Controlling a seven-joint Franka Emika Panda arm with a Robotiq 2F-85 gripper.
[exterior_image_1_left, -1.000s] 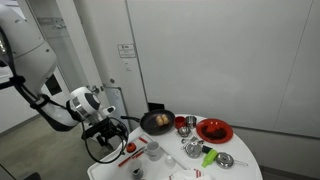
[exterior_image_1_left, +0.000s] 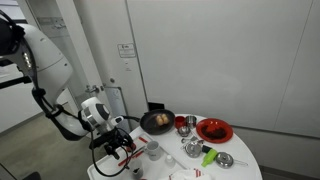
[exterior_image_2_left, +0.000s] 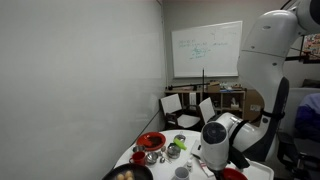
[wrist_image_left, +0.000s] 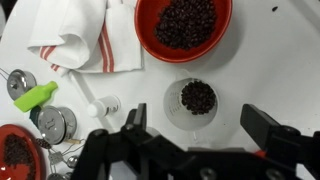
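Observation:
In the wrist view my gripper is open, its dark fingers (wrist_image_left: 271, 140) wide apart with nothing held between them. A light cup (wrist_image_left: 181, 117) with dark beans (wrist_image_left: 198, 97) in it shows below, ahead of the gap. Beyond it is a red bowl (wrist_image_left: 141, 32) that holds more dark beans. From exterior view 1, the gripper (exterior_image_1_left: 125, 143) is low at the table's left side, left of a pale mug (exterior_image_1_left: 153, 151). Contact with anything cannot be made out at this size.
A black pan (exterior_image_1_left: 157, 121) stands at the back, with a red plate (exterior_image_1_left: 214, 130) and several metal pots to its right. Near them lies a green object (exterior_image_1_left: 209, 158). A striped towel (wrist_image_left: 82, 38) and a small white bottle (wrist_image_left: 103, 106) lie left of the bowl in the wrist view.
My arm has moved rightward and a little nearer over the table in exterior view 1. The red item by the gripper is now largely covered. The other objects stay put.

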